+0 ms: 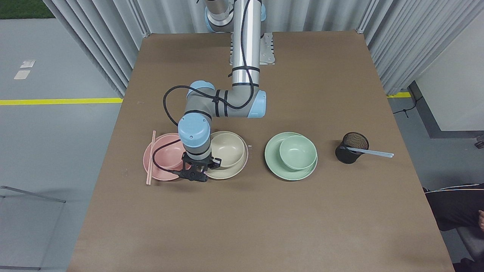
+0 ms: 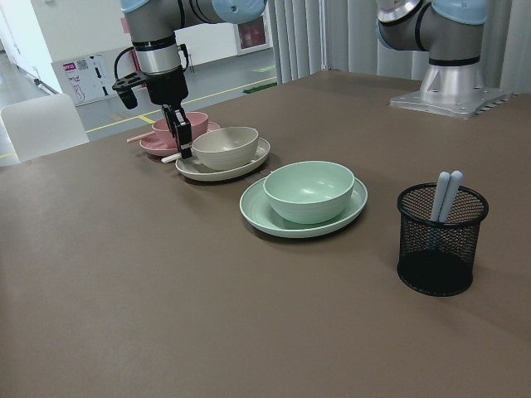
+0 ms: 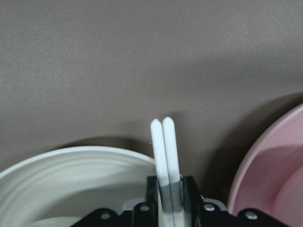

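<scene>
My gripper is low at the near-left edge of the cream plate, which holds a cream bowl. In the wrist view its fingers are shut on a pair of white chopsticks. The pink plate and bowl sit just beside, partly behind the arm, with pink chopsticks on the plate's left side.
A green bowl on a green plate stands to the right. Farther right is a black mesh cup with light chopsticks in it. The front of the table is clear.
</scene>
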